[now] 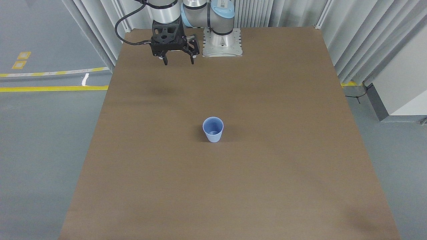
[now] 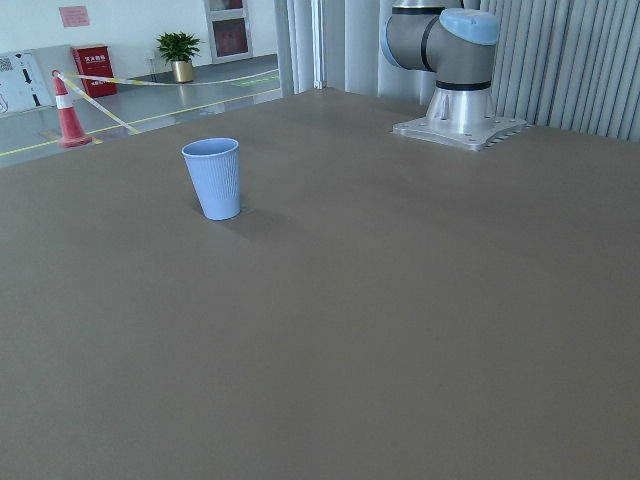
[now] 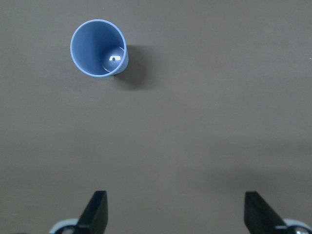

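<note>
A light blue cup (image 1: 212, 130) stands upright and empty on the brown table (image 1: 240, 184), near its middle in the front view. The same cup (image 2: 212, 185) shows in the left view and, from above, the cup (image 3: 99, 48) sits upper left in the wrist view. My gripper (image 1: 178, 60) is high over the table's far left end, apart from the cup. In the wrist view my gripper has its two fingers wide apart with nothing between them.
The robot's base plate (image 1: 222, 51) is fixed at the far edge, with curtains behind. The tabletop is otherwise bare. Floor and a white wall block (image 1: 400, 72) lie beyond its sides.
</note>
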